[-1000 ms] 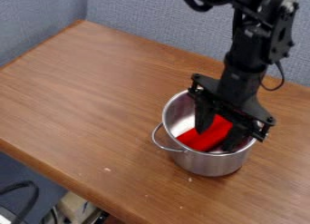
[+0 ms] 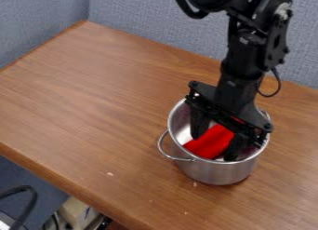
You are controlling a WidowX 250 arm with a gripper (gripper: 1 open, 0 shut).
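A silver metal pot [image 2: 205, 171] with wire handles stands on the wooden table at the right. Inside it lies a red object [image 2: 206, 142], partly hidden by my gripper. My black gripper [image 2: 225, 137] is down in the mouth of the pot, its fingers open over and around the red object; whether they touch it cannot be told.
The wooden table [image 2: 87, 94] is clear to the left and in front. A grey padded wall runs behind and along the left. Dark cables lie at the lower left, off the table.
My gripper has shifted slightly to the left over the pot. The pot and red object stay about where they were.
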